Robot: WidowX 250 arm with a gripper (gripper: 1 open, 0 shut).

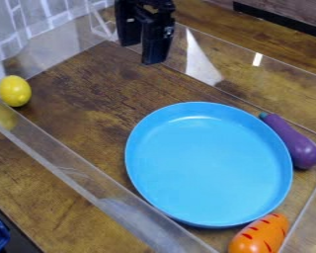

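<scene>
The black gripper [145, 40] hangs at the top centre of the camera view, partly cut off by the frame edge, above the back of the wooden workspace. Whether its fingers are open or shut is hard to make out. A large blue plate [208, 161] lies at the centre right. A yellow lemon-like object [15, 91] sits at the left, a purple eggplant [291, 142] lies right of the plate, and an orange carrot [259, 235] with red marks lies at the lower right.
Clear plastic walls [68, 173] border the workspace. The wooden floor [95, 99] left of and behind the plate is clear. A dark blue object [0, 237] shows at the lower left corner.
</scene>
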